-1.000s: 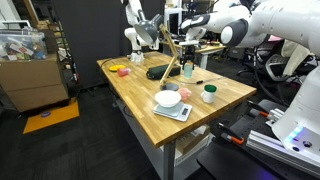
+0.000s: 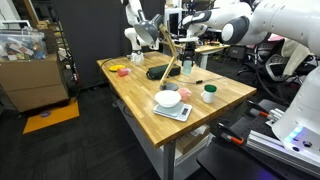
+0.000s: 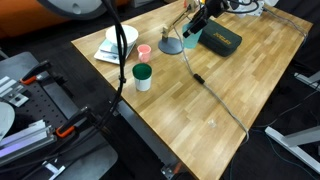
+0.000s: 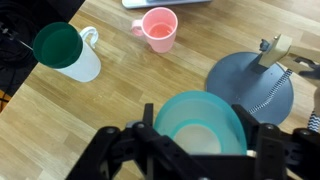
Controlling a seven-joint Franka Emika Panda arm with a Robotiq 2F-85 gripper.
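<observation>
A cup with a teal rim [image 4: 200,98] fills the lower middle of the wrist view, its mouth facing the camera. My gripper is shut on it, a dark finger at either side. In exterior view 1 the pale teal cup [image 2: 187,69] hangs below the gripper [image 2: 187,60] over the far part of the wooden table. Exterior view 2 shows the cup [image 3: 190,39] beside the dark pouch, partly covered by my gripper. Whether its base touches the table cannot be told.
A grey round base [image 4: 249,86] with a wooden post stands close by the cup. A pink mug [image 4: 158,29], a green-lined white mug [image 4: 65,48] and a white bowl [image 2: 168,98] stand nearer the edge. A dark pouch [image 3: 220,38] lies behind. The table's right part [image 3: 235,85] is largely clear.
The gripper and cup sit slightly higher in exterior view 1 than a second ago. The other objects on the table have not moved.
</observation>
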